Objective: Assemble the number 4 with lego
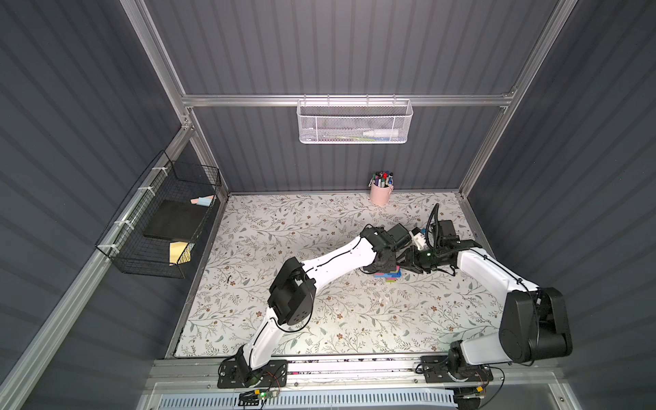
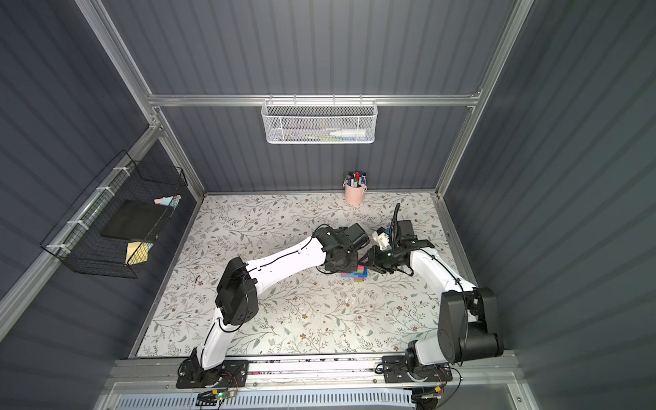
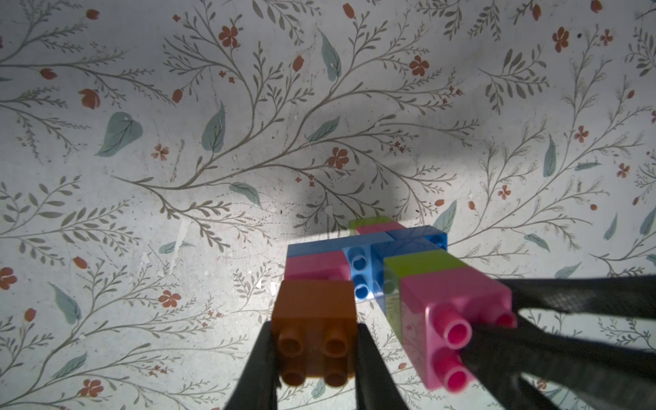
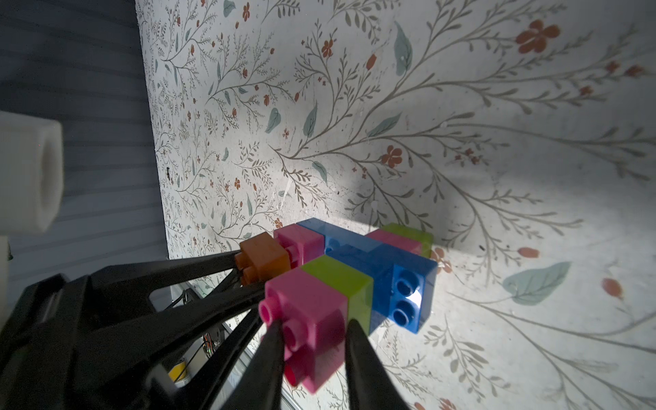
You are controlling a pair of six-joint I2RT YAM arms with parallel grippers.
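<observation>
A lego assembly hangs between both grippers above the table: a blue bar [image 3: 332, 244], pink [image 3: 317, 264] and orange [image 3: 313, 304] bricks on one branch, green [image 4: 347, 276] and pink [image 4: 304, 294] bricks on the other, and a short green-pink piece [image 4: 408, 234] on the far side. My left gripper is shut on the orange brick. My right gripper is shut on the pink brick of the other branch. In both top views the arms meet right of centre, largely hiding the bricks.
A pink pen cup [image 1: 380, 192] stands at the back. A white mesh basket [image 1: 354, 121] hangs on the back wall, a black wire basket [image 1: 136, 259] on the left wall. The left and front of the table [image 1: 253, 218] are clear.
</observation>
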